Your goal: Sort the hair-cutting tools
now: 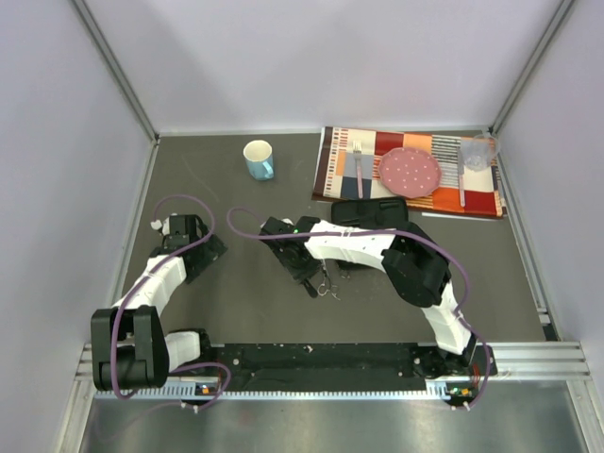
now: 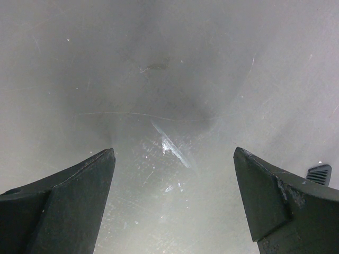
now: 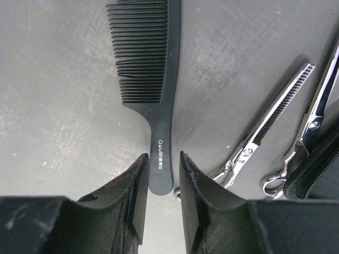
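Note:
A black comb (image 3: pixel 161 121) lies flat on the table, its handle end between the fingertips of my right gripper in the right wrist view. That gripper is open, with a gap on both sides of the handle. Thinning scissors (image 3: pixel 265 124) lie to the right of the comb, and a second pair of scissors (image 3: pixel 312 124) rests beside the black zip case (image 3: pixel 318 166). From above, the right arm hides part of the case (image 1: pixel 368 211). My left gripper stands open over bare table at the left, with a black ridged tip (image 2: pixel 319 174) at its view's right edge.
A light blue mug (image 1: pixel 259 159) stands at the back. Behind the case a patterned placemat (image 1: pixel 377 142) carries a pink plate (image 1: pixel 410 172), a fork (image 1: pixel 358 170) and a knife (image 1: pixel 461 177); a clear glass (image 1: pixel 478 151) stands at its right. The table's centre left is clear.

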